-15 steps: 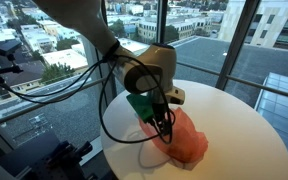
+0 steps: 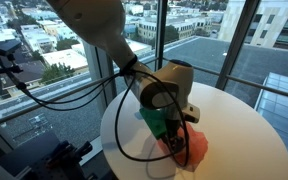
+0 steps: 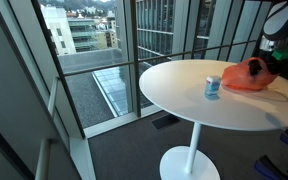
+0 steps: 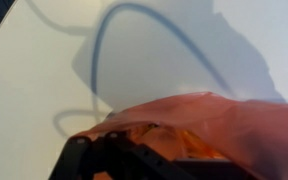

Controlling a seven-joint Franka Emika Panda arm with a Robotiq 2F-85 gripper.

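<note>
A crumpled orange-red plastic bag (image 2: pixel 194 150) lies on the round white table, with my gripper (image 2: pixel 172 145) low over its left part. In exterior view 2 the bag (image 3: pixel 246 76) stands puffed up near the right side of the table, and the gripper is mostly behind it. Across the bottom of the wrist view, the thin bag (image 4: pixel 224 120) covers much of the gripper's dark fingers (image 4: pixel 109 155). Orange shows inside the bag's folds near them. The gripper is open; whether it touches anything inside the bag is hidden.
A small blue-and-white carton (image 3: pixel 212 88) stands on the white table (image 3: pixel 174 85), apart from the bag. Free tabletop lies around both. A dark cable loops off the arm, and tall windows rise behind the table.
My gripper has moved right and lower over the bag. The bag's left part, spread out and visible before, is now bunched and largely hidden behind the arm.
</note>
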